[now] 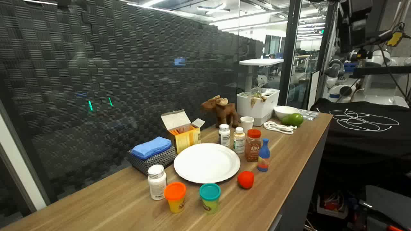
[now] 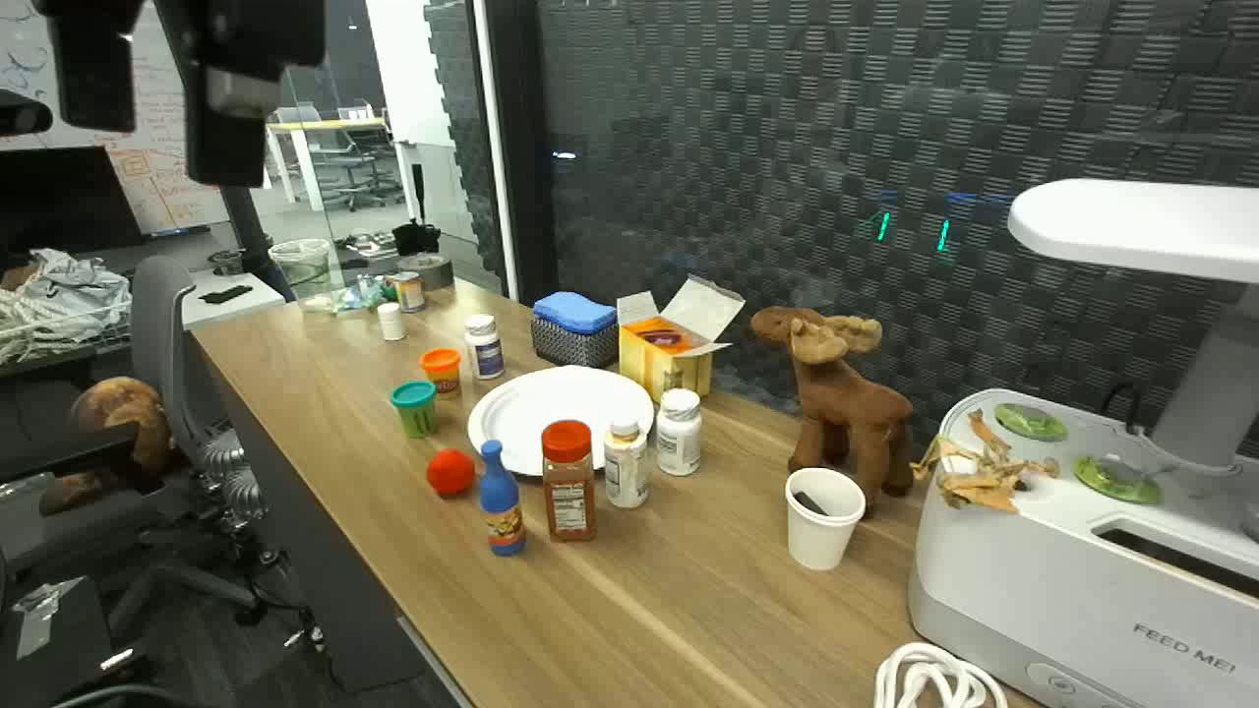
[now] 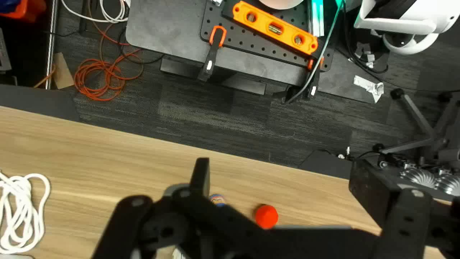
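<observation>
My gripper is open above the table, with its fingers wide apart and nothing between them. In exterior view 2 the gripper (image 2: 161, 130) hangs at the top left, well clear of everything. A white plate (image 1: 207, 163) lies mid-table. By its near side are a red ball (image 1: 245, 179), a teal-lidded tub (image 1: 210, 198) and an orange-lidded tub (image 1: 175, 197). A blue bottle (image 2: 501, 501) and a red-capped spice jar (image 2: 569, 482) stand upright near two white pill bottles (image 2: 626, 464). Below the gripper in the wrist view, the red ball (image 3: 266, 216) shows, partly hidden.
A black basket with a blue cloth (image 1: 152, 148), an open yellow box (image 1: 186, 137) and a brown moose toy (image 2: 844, 395) line the wall. A paper cup (image 2: 822, 519), white planter (image 1: 257, 106) and coiled white cable (image 3: 21, 211) stand farther off. The table's front strip is mostly clear.
</observation>
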